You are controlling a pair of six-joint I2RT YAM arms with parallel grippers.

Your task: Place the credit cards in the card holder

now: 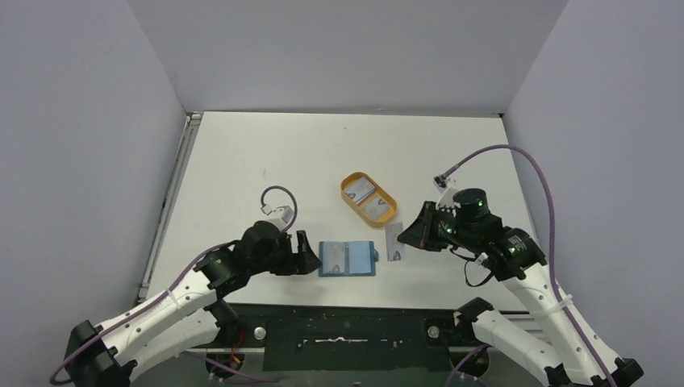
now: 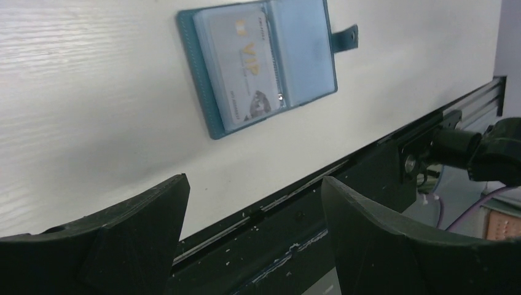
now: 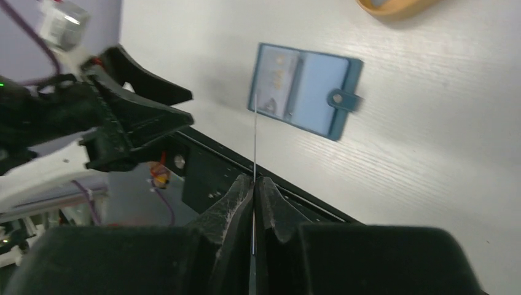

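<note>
The blue card holder (image 1: 348, 259) lies spread open on the table near its front edge. A VIP card (image 2: 246, 64) sits in its left clear sleeve, while the right sleeve (image 2: 304, 52) shows plain blue. My right gripper (image 1: 406, 236) is shut on a card (image 1: 394, 242), held to the right of the holder; in the right wrist view this card (image 3: 255, 141) is edge-on, a thin line rising from the fingertips. Left of the holder, my left gripper (image 1: 306, 250) is open with nothing between its fingers, its tips close to the holder's left edge.
An orange two-part tray (image 1: 388, 221) holding more cards (image 1: 360, 190) stands behind the holder, slightly right. The holder's strap (image 2: 345, 39) sticks out from its right side. The table's left and back areas are clear.
</note>
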